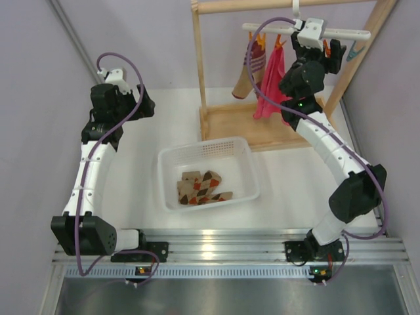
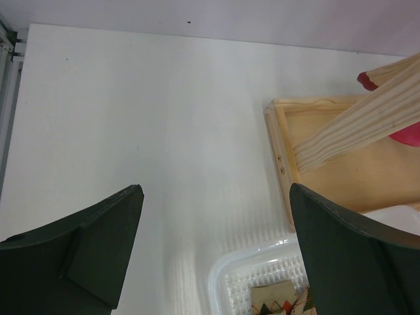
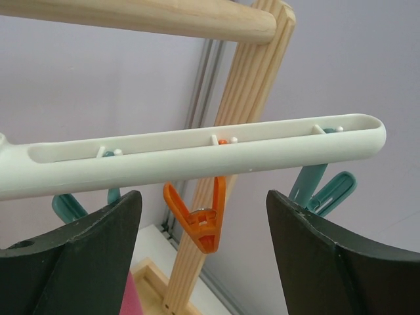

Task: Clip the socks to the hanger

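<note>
A white hanger bar (image 1: 262,28) hangs from the wooden rack. Clipped to it are a tan sock with a purple-striped cuff (image 1: 244,80) and pink socks (image 1: 271,84). Patterned brown socks (image 1: 205,187) lie in the white basket. At the hanger's right part, my right gripper is open, its fingers apart on both sides of an orange clip (image 3: 201,224); whether they touch it cannot be told. No cloth shows in that clip. Far from the hanger, on the left, my left gripper stands open and empty.
Teal clips (image 3: 332,194) hang on either side of the orange one. The rack's wooden post (image 3: 243,85) rises behind the bar's right end. The white basket (image 1: 252,167) stands in front of the wooden base (image 1: 226,121). White table beside the basket is clear.
</note>
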